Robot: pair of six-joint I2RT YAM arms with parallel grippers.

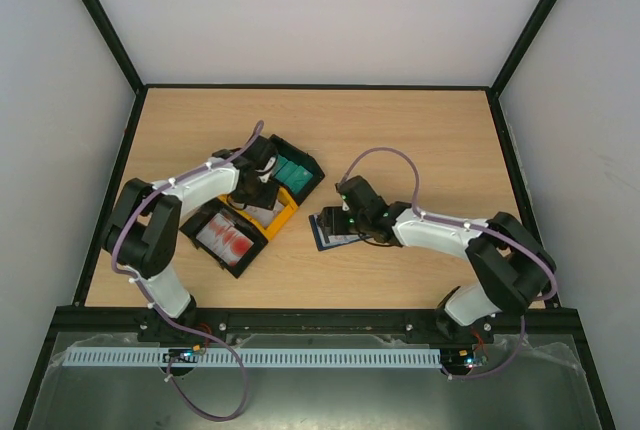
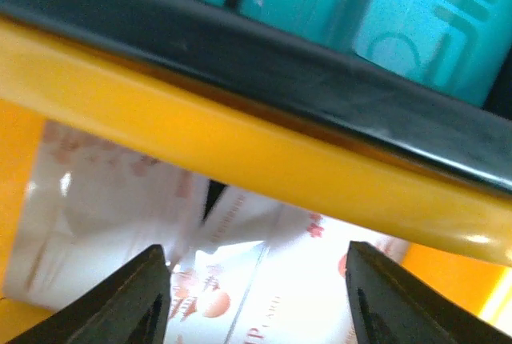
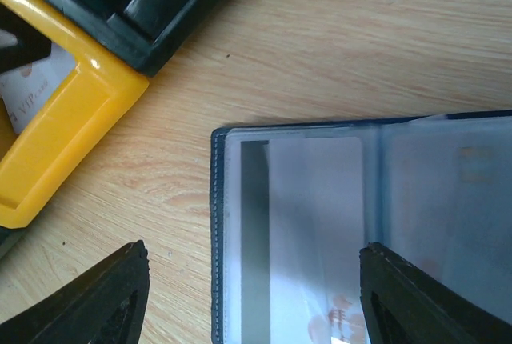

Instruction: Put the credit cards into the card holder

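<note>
White cards with red flower prints [image 2: 296, 280] lie in the yellow tray [image 2: 264, 148]. My left gripper is open over them, its two fingers apart with cards visible below the gap. On the table lies the card holder [image 3: 220, 224], open, dark-edged with clear pockets. A white card [image 3: 316, 200] with a flower print shows in its left pocket. Above the holder my right gripper stands open, nothing between its fingers. In the top view the right arm hides part of the holder.
Beside the yellow tray stands a black tray of teal cards [image 1: 292, 174]; on its other side is a black tray [image 1: 238, 268] with red-and-white cards [image 1: 224, 238]. The table [image 1: 400, 130] is bare at the back.
</note>
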